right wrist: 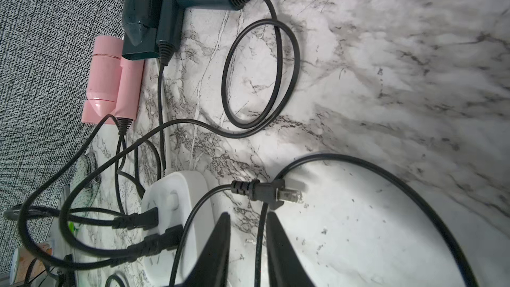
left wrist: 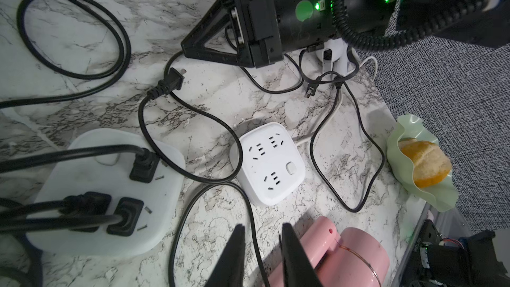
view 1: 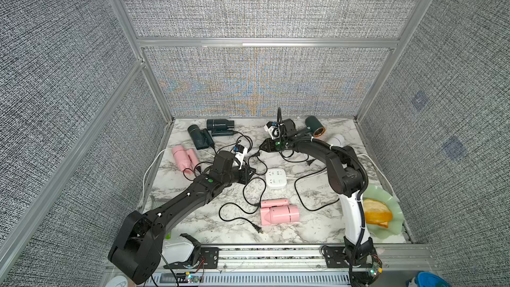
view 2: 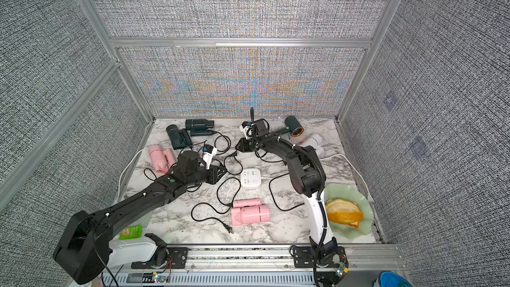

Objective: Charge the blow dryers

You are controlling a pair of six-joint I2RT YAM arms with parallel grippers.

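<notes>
My right gripper is part open, nothing between its fingers, above a loose black plug (right wrist: 273,194) lying on the table. My left gripper, also part open and empty, hangs near a white power strip (left wrist: 69,175) with several black plugs in it. A second white strip (view 1: 275,178) at mid-table has empty sockets. A pink dryer (view 1: 280,213) lies in front, its plug (view 1: 258,229) loose. Another pink dryer (view 1: 180,156) and two dark green dryers (view 2: 175,137) (view 2: 199,125) lie at the back left.
A green scalloped bowl (view 2: 348,188) with bread-like food stands at the front right. Another dark dryer (view 1: 313,126) and a white object (view 1: 335,140) lie at the back right. Loose cords cross much of the marble table.
</notes>
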